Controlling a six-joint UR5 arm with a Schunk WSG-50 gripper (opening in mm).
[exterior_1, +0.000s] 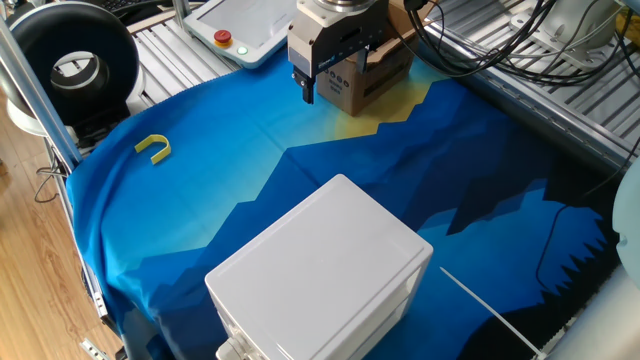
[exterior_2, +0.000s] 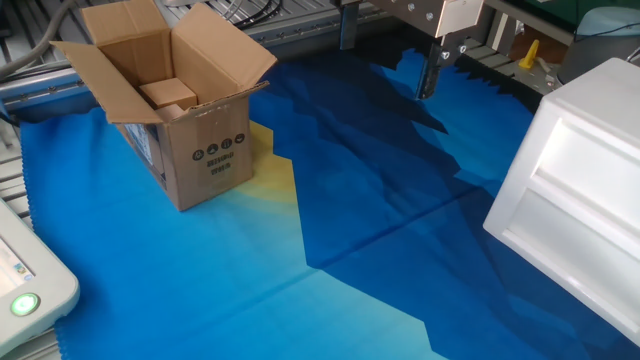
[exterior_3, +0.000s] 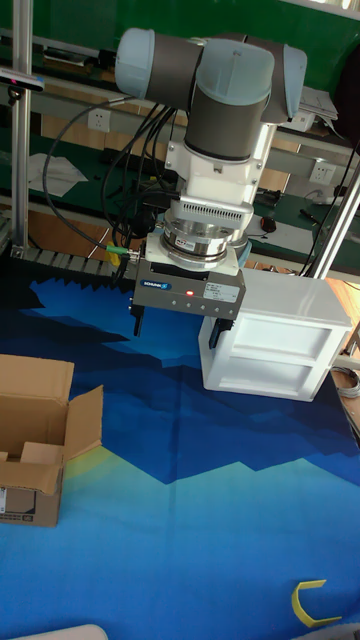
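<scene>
My gripper (exterior_3: 177, 326) hangs in the air over the dark part of the blue cloth, its two fingers wide apart and nothing between them. In the second exterior view the gripper (exterior_2: 388, 55) is partly cut off by the top edge. A white drawer unit (exterior_1: 320, 270) stands on the cloth; in the third view, the unit (exterior_3: 275, 357) is to the right of the gripper and partly behind it. An open cardboard box (exterior_2: 212, 160) with smaller cardboard pieces inside is on the opposite side. A yellow U-shaped strip (exterior_1: 167, 147) lies on the light blue cloth, well away from the gripper.
A tablet-like panel with a red stop button (exterior_1: 222, 37) sits at the table edge. A thin white rod (exterior_1: 490, 310) is beside the drawer unit. Black cables (exterior_1: 480, 60) run past the box. The middle of the cloth (exterior_3: 176, 501) is clear.
</scene>
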